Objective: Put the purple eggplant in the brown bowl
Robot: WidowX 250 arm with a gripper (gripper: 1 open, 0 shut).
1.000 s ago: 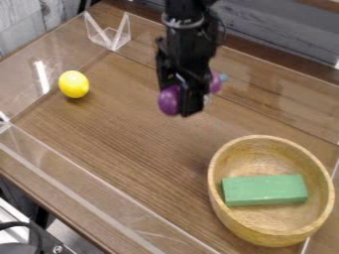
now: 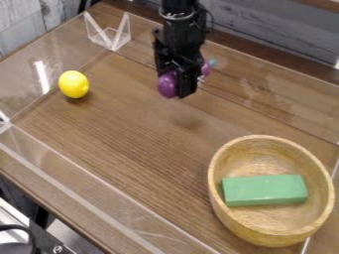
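Observation:
The purple eggplant [image 2: 167,85] is at the upper middle of the camera view, with its rounded end showing below the black gripper [image 2: 180,79]. My gripper is shut on it, and the fingers hide part of it. The brown bowl [image 2: 216,177] stands at the lower right, well apart from the eggplant. Inside the bowl lies a green block [image 2: 264,190].
A yellow egg-shaped object [image 2: 74,84] sits on the wooden table at the left. Near the back left edge stands a clear wire-like holder [image 2: 109,32]. Bare tabletop [image 2: 146,149] spreads between the gripper and the bowl.
The arm has drawn back toward the far side of the table, carrying the eggplant with it. The bowl, green block and yellow object stay where they were.

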